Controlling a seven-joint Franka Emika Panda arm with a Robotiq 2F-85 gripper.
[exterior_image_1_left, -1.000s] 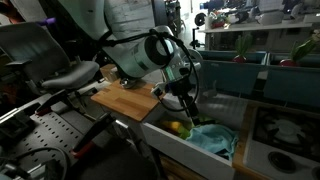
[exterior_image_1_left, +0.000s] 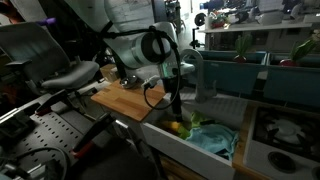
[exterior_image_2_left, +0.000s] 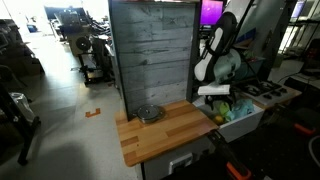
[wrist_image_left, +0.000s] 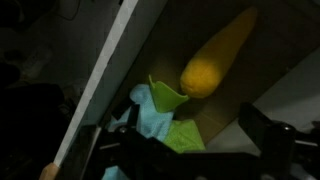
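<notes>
My gripper is open above a drawer, with a gap between its dark fingers. Ahead of them in the wrist view, a long orange-yellow object (wrist_image_left: 218, 54) lies on the drawer floor. A green piece (wrist_image_left: 168, 97), apparently cloth or leaf-like, is close to its lower end. Blue cloth (wrist_image_left: 153, 119) lies to the left of the green. In exterior view 1 the gripper (exterior_image_1_left: 172, 110) hangs over the drawer's left part, near the yellow-green things (exterior_image_1_left: 180, 129); the blue cloth (exterior_image_1_left: 212, 138) is bunched to the right. Whether the fingers touch anything cannot be told.
The open drawer's pale front wall (exterior_image_1_left: 188, 153) borders the contents. A wooden board (exterior_image_1_left: 125, 100) is on the counter to the left, a stove (exterior_image_1_left: 283, 140) to the right. A sink tap (exterior_image_1_left: 196, 65) stands behind the arm. A silver pan (exterior_image_2_left: 147, 112) rests on the board.
In exterior view 1 the arm and gripper have shifted left over the drawer, away from the blue cloth. The drawer's contents look unmoved.
</notes>
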